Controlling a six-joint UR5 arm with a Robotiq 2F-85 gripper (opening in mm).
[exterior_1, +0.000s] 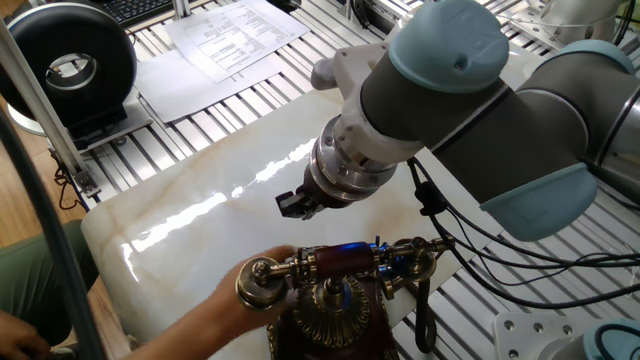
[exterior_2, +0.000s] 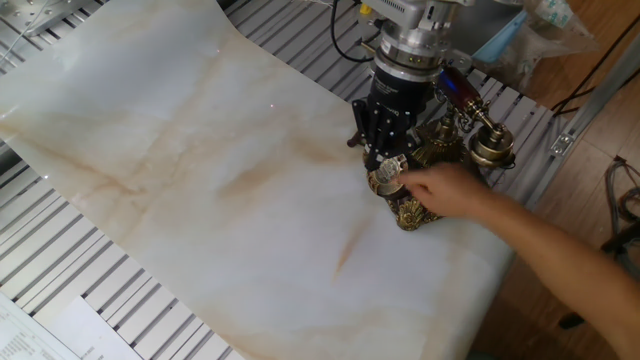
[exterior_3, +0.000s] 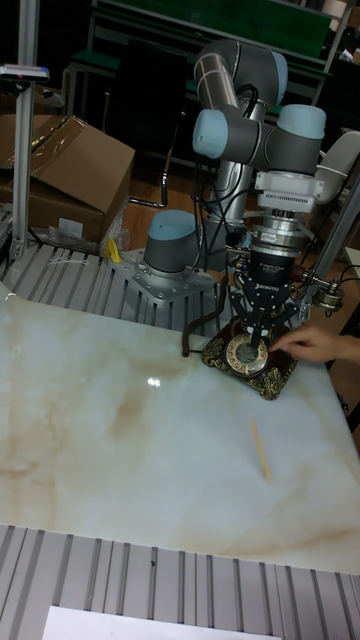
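Note:
An antique-style telephone (exterior_1: 335, 330) in dark red and brass stands near the table edge, its handset (exterior_1: 345, 261) lying across the cradle. Its round dial (exterior_3: 246, 356) faces the table's open side. My black gripper (exterior_3: 253, 338) points down just in front of the phone, its fingertips at or very near the dial; whether they touch it is unclear. The fingers taper together and look shut, with nothing visible between them. A person's hand (exterior_2: 428, 187) reaches to the dial beside my fingertips. In exterior view 1 the phone's body hides the dial.
The marbled board (exterior_2: 200, 200) is clear over most of its surface. Paper sheets (exterior_1: 235, 40) lie on the slatted table beyond it. Black cables (exterior_1: 500, 285) hang from my arm near the phone. The person's forearm (exterior_2: 560, 250) crosses the board's edge.

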